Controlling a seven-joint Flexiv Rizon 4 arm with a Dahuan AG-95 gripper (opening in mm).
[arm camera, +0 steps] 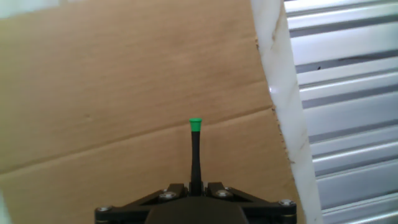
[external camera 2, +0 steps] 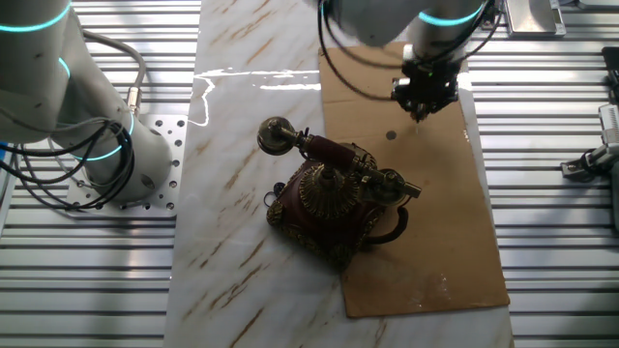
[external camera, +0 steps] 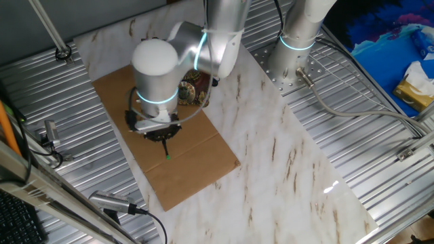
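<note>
An ornate dark red and brass telephone (external camera 2: 324, 208) stands partly on a flat cardboard sheet (external camera 2: 440, 242), its handset (external camera 2: 331, 153) lying across the top. In exterior view 1 the arm covers much of this telephone (external camera: 190, 91). My gripper (external camera: 167, 157) hangs over the cardboard, off to one side of the phone and apart from it. From the wrist, my gripper looks shut: a single slim black shape with a green tip shows, and nothing is held at it. Only bare cardboard (arm camera: 124, 81) lies below.
A white marbled board (external camera: 271, 163) carries the cardboard and has wide clear room. Slatted metal (external camera: 81, 129) surrounds it. The arm's base (external camera: 288, 64) stands beside the board. A small camera (external camera: 112, 201) sits by the near-left edge.
</note>
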